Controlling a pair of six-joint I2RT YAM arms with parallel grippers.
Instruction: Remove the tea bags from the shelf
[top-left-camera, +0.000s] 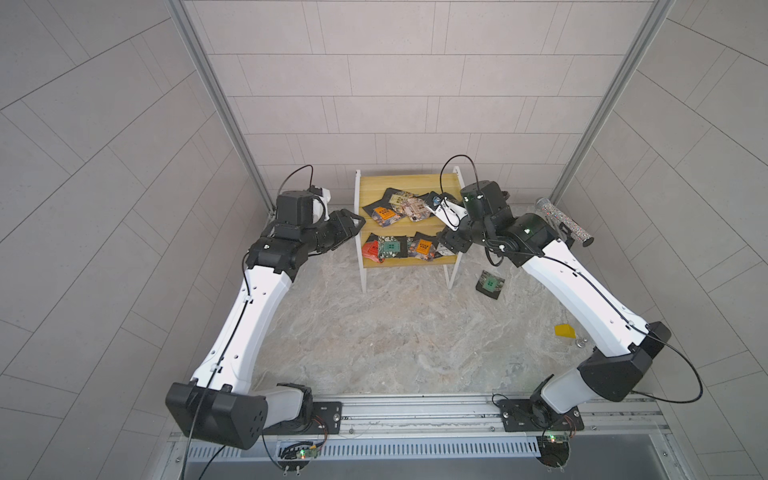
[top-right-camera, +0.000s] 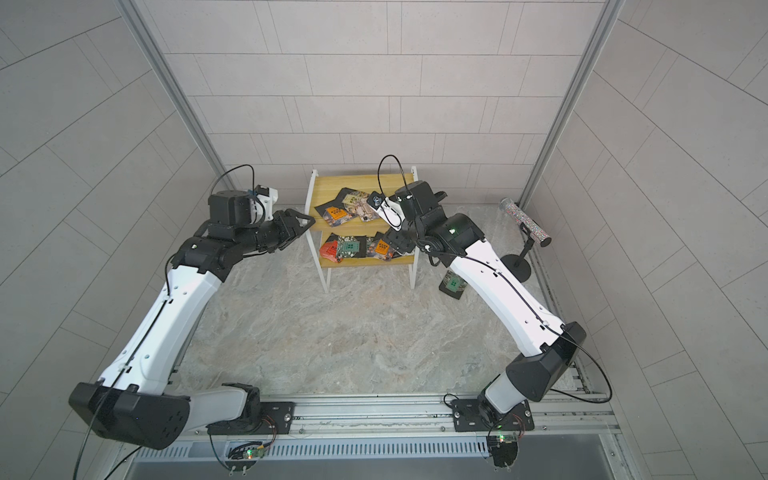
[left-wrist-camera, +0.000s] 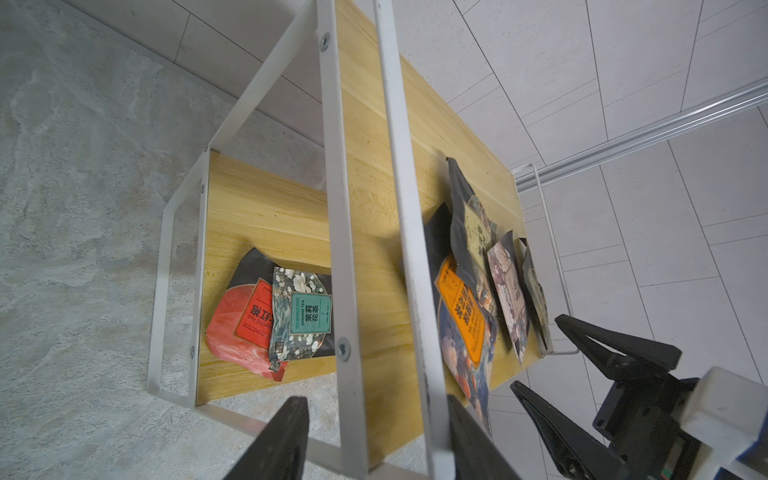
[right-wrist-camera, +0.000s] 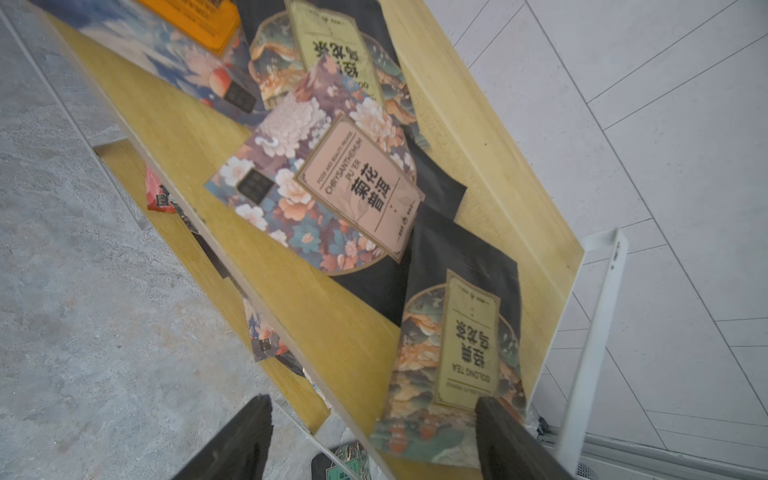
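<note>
A two-tier wooden shelf (top-left-camera: 372, 184) with white frame holds several tea bags: on top orange (top-left-camera: 384, 216), pink chrysanthemum (right-wrist-camera: 360, 184) and dark oolong (right-wrist-camera: 456, 344) packets; below, red (left-wrist-camera: 244, 320), teal (left-wrist-camera: 312, 312) and orange (top-left-camera: 424, 248) ones. My left gripper stands open beside the shelf's left end, its fingers either side of the white frame in the left wrist view. My right gripper is open at the shelf's right end, over the front edge near the oolong packet, with nothing seen held.
A green-labelled packet (top-left-camera: 489, 284) lies on the floor right of the shelf, a yellow object (top-left-camera: 565, 330) farther forward. A patterned cylinder on a stand (top-right-camera: 524, 220) stands at the right. The floor in front of the shelf is clear.
</note>
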